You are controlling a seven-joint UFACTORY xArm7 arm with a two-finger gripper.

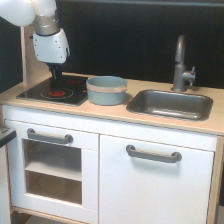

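Note:
The white robot arm reaches in from the top left, its dark gripper (55, 72) pointing down above the black stovetop (38, 92), over the area near the red burner ring. The fingers are small and dark against the background, so their state is unclear. A blue-grey pot (107, 92) sits on the counter to the right of the gripper, at the stovetop's right edge, apart from the gripper.
A steel sink (170, 100) with a grey tap (180, 62) is on the right. White cabinet doors (150, 190) with grey handles are below, beside an open-fronted compartment. A dark wall stands behind.

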